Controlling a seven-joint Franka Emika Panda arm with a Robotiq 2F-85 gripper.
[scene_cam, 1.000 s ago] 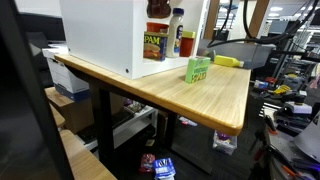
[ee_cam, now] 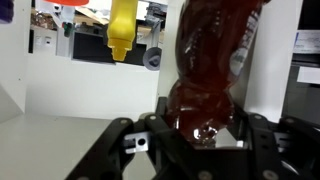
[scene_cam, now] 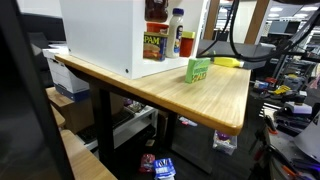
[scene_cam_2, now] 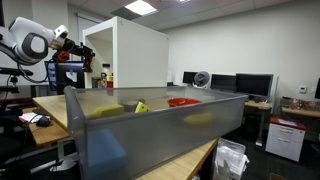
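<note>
A dark reddish-brown bottle fills the upper right of the wrist view, and my gripper is shut on it. In exterior view 1 the same bottle shows at the top edge, above the Spam can; whether its base touches anything there I cannot tell. Exterior view 2 has my gripper high at the left, beside the opening of the white cabinet. The fingertips are partly hidden by the bottle.
A white-capped bottle and a red jar stand close by the Spam can. A green box and a yellow bottle are on the wooden table. The white cabinet wall stands at the left. A grey bin fills the foreground.
The brown bottle has come down a little from the top of exterior view 1, toward the things around the Spam can. The table items have not moved.
</note>
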